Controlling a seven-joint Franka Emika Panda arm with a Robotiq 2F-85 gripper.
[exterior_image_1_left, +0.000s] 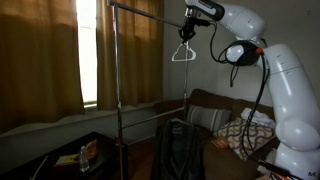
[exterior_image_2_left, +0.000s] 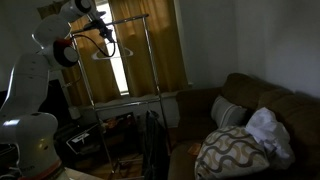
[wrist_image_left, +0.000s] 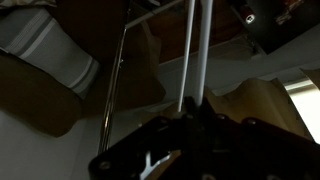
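Observation:
A white hanger hangs below my gripper, which is shut on its upper part. Both are near the right end of the metal rack's top bar. In the wrist view, the white strips of the hanger run up from between the dark fingers of the gripper. From the other side, the gripper appears high by the rack. Whether the hook touches the bar I cannot tell; the gripper hides it.
Below the rack stands a dark, bag-like shape. A brown sofa with a patterned pillow is at the right. Curtains and a window are behind. A dark table holds small items at the left.

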